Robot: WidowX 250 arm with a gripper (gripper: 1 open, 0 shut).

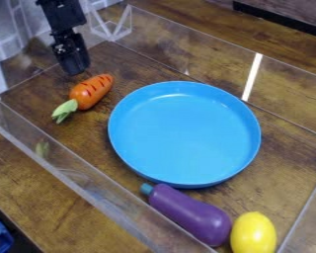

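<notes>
My black gripper (71, 61) is at the upper left, above and behind an orange toy carrot (90, 91) with green leaves pointing down-left. The gripper is open, with nothing seen between its fingers. The carrot lies on the wooden floor, left of a large blue plate (185, 133).
A purple eggplant (188, 211) and a yellow lemon (253, 232) lie at the lower right, below the plate. Clear plastic walls (42, 148) border the area. Bare wood lies behind and right of the plate.
</notes>
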